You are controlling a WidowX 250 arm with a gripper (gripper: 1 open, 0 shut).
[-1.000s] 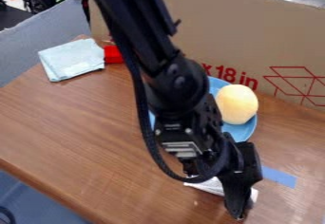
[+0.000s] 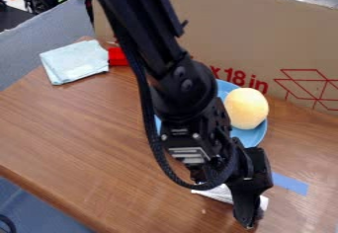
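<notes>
The black gripper [image 2: 240, 199] is low at the front right of the wooden table, over a white object [image 2: 211, 192] that is mostly hidden beneath it. Whether its fingers are shut on that object I cannot tell. Behind the arm, a yellow round object [image 2: 246, 107] rests on a blue plate [image 2: 248, 136], which the arm partly hides.
A folded light cloth [image 2: 73, 61] and a red object [image 2: 117, 55] lie at the back left. A large cardboard box [image 2: 264, 35] stands along the back. A blue tape strip [image 2: 291, 183] is on the right. The table's left half [image 2: 79, 138] is mostly clear.
</notes>
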